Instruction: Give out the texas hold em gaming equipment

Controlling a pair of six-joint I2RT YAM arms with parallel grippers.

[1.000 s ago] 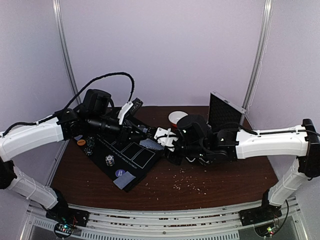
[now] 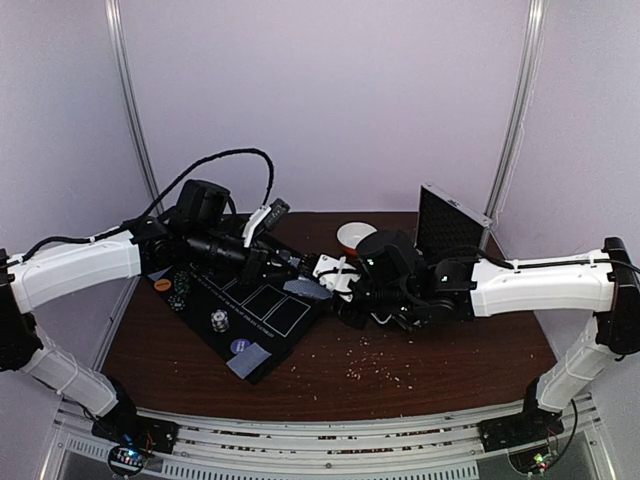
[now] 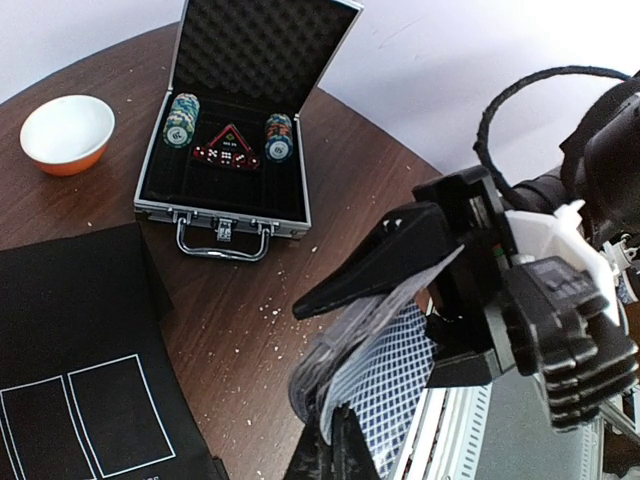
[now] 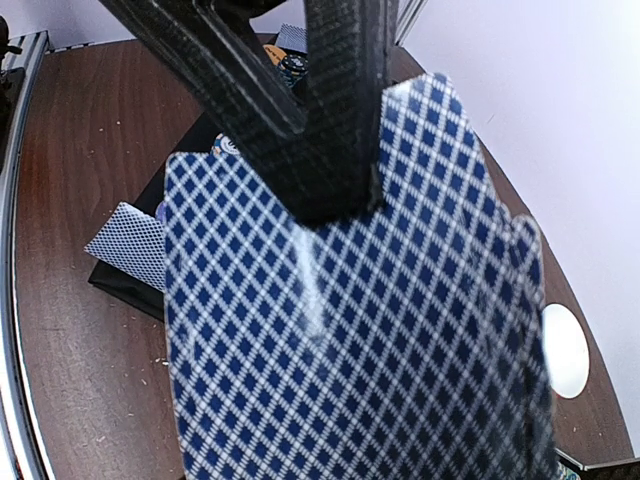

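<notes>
A deck of cards with a blue-and-white checked back (image 3: 385, 375) hangs above the table, and my right gripper is shut on it. That gripper's own fingertips are hidden behind the deck in the right wrist view. My left gripper is shut at the deck's free edge; whether a thin card is pinched there is not clear. Its black fingers (image 4: 335, 170) stand in front of the checked back. On the black mat (image 2: 205, 350) lie cards (image 2: 248, 360), a purple chip (image 2: 240, 346) and a chip stack (image 2: 219, 321).
An open silver case (image 3: 225, 190) at the back right holds chip stacks and a red triangular rack with dice (image 3: 228, 150). A white-and-orange bowl (image 3: 68, 135) stands beside it. An orange chip (image 2: 162, 285) is at the mat's left. The front of the table is clear except for specks.
My left gripper is a little further right than a second ago, at the deck's edge. The right arm has moved slightly right, back and down with the deck.
</notes>
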